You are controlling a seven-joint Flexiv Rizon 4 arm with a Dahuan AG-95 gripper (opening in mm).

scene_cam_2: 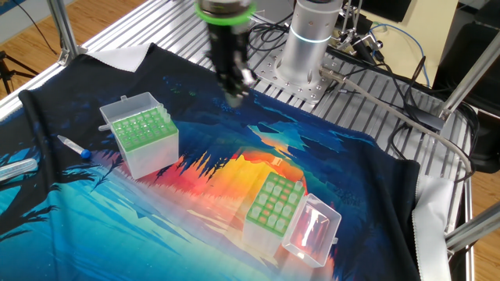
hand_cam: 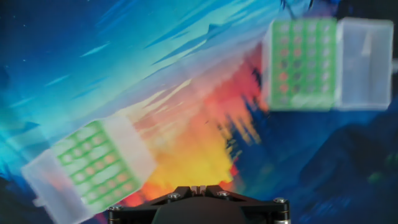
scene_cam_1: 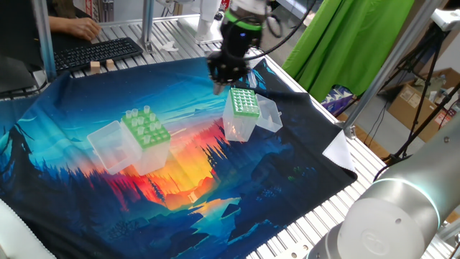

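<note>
Two clear pipette-tip boxes with green racks stand open on the printed cloth. One box (scene_cam_1: 147,140) has several tips standing up in its rack, its lid (scene_cam_1: 109,146) folded out to the side. The other box (scene_cam_1: 241,119) shows a green grid, with its lid (scene_cam_1: 269,114) swung open. From above, both show in the wrist view, blurred: the first box (hand_cam: 96,165) at lower left, the second box (hand_cam: 301,65) at upper right. My gripper looks shut, with its fingertips together at the bottom centre. It hangs above the cloth; whether anything thin is between the fingers is too blurred to tell.
A blue-capped pen (scene_cam_2: 74,147) and a whitish marker (scene_cam_2: 17,168) lie on the cloth (scene_cam_2: 94,226) near the second box. Beyond the cloth are a keyboard (scene_cam_1: 97,53) and a person's hand (scene_cam_1: 85,29). Metal frame posts stand at the table's corners.
</note>
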